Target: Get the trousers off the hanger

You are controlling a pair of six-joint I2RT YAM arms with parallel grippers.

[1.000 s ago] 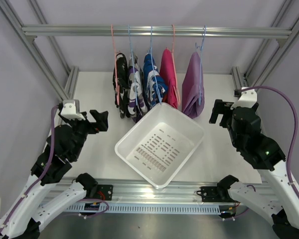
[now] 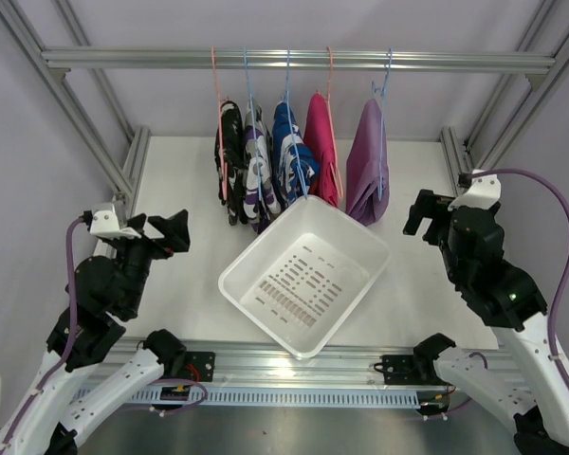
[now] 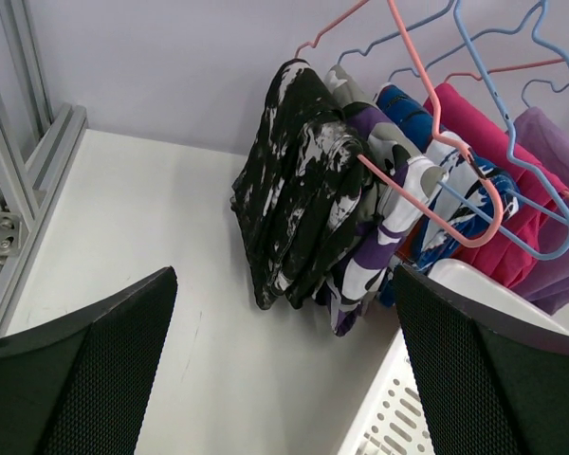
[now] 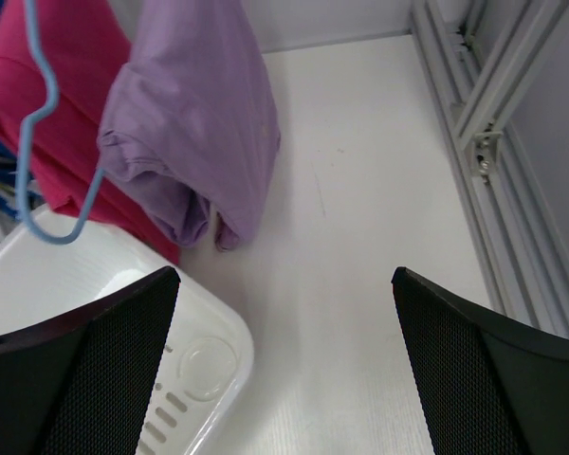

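Five garments hang on pink and blue hangers from the rail: black-and-white patterned [image 3: 299,190], grey-purple camouflage [image 2: 256,166], blue patterned [image 2: 289,156], red [image 2: 320,142] and purple [image 2: 365,161]. Which are trousers I cannot tell for sure. My left gripper [image 2: 166,227] stands open, left of the garments and a little in front, with nothing between its fingers. My right gripper [image 2: 427,213] is open and empty, right of the purple garment; its wrist view shows that garment and a blue hanger ahead.
An empty white plastic basket [image 2: 370,246] sits on the white board below and in front of the garments. The board [image 2: 171,294] is clear at left and right. Aluminium frame posts and the rail [image 2: 152,59] bound the space.
My left arm has shifted left in the top view. The garments and basket look unchanged.
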